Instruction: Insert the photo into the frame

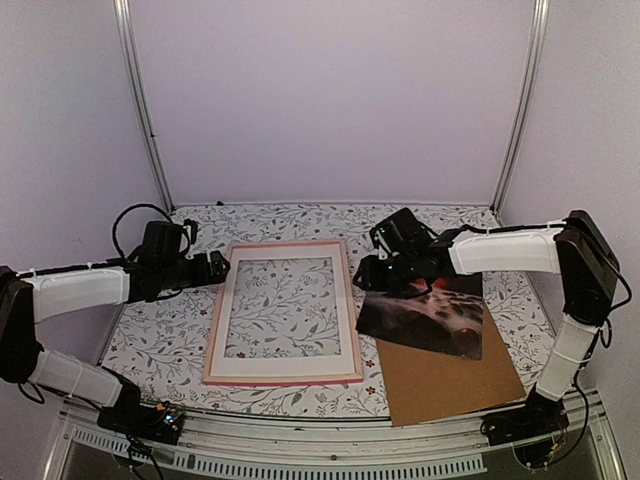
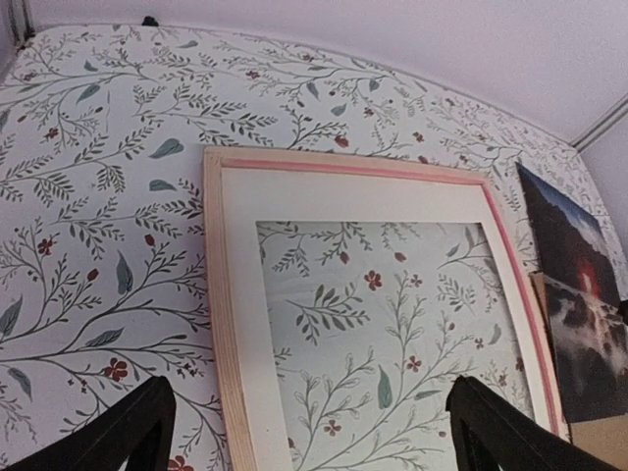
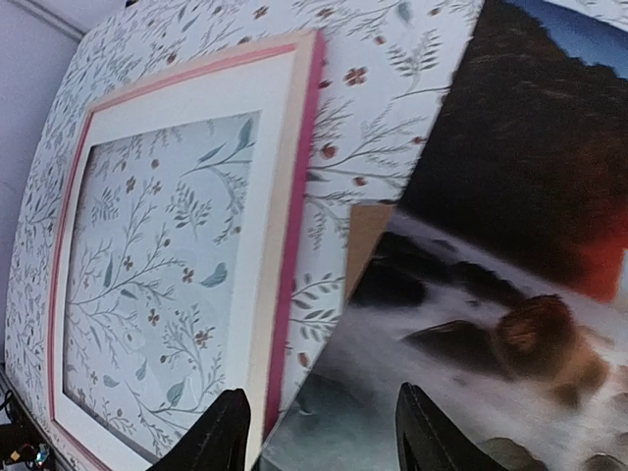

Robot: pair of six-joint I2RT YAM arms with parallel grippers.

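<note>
The empty photo frame [image 1: 345, 300], pale wood with pink edging and white mat, lies flat in the middle of the patterned mat. To its right the dark photo [image 1: 440, 330] lies partly on a brown board [image 1: 450, 390]. My open left gripper [image 1: 210, 268] is above the frame's left side, with nothing between its fingers. My right gripper [image 1: 370, 275], fingers [image 3: 221, 437] parted and empty, hovers over the gap between frame and photo, near the photo's left edge.
Walls enclose the back and both sides. The floral surface is clear behind the frame and at the front left.
</note>
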